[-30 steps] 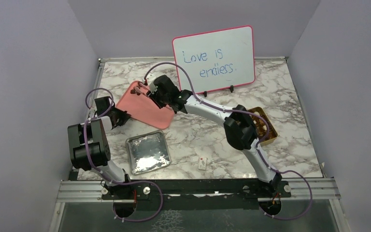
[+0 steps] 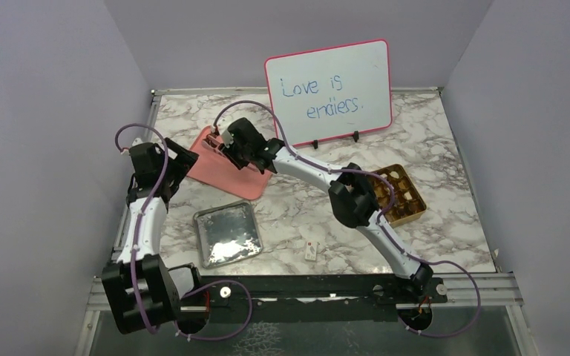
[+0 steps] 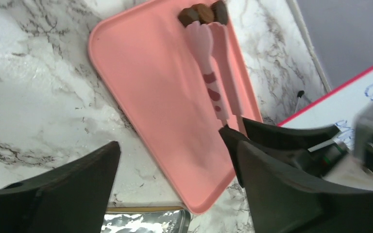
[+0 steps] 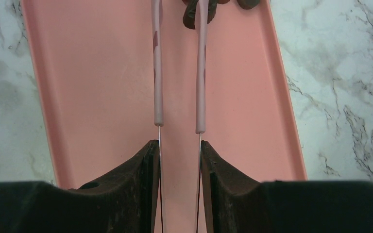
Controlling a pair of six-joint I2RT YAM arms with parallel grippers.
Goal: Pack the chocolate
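Several dark chocolates (image 3: 188, 16) lie at the far end of the pink tray (image 3: 141, 97). My right gripper reaches over the tray, holding pink-tipped tongs part open, the tip of one arm at a dark chocolate (image 4: 190, 17). My left gripper (image 2: 182, 156) hangs at the tray's left, apparently open, with only tray and marble visible below. The gold box (image 2: 414, 208) with divided compartments sits at the right, partly hidden by my right arm.
An empty silver tray (image 2: 226, 237) lies at the front left. A whiteboard (image 2: 330, 74) stands at the back. A small white card (image 2: 311, 250) lies at front centre. The right front marble is clear.
My left arm has risen and shifted, its gripper now looking wider. My right gripper has moved slightly left and down in the top view, and the pink tray seems slightly shifted.
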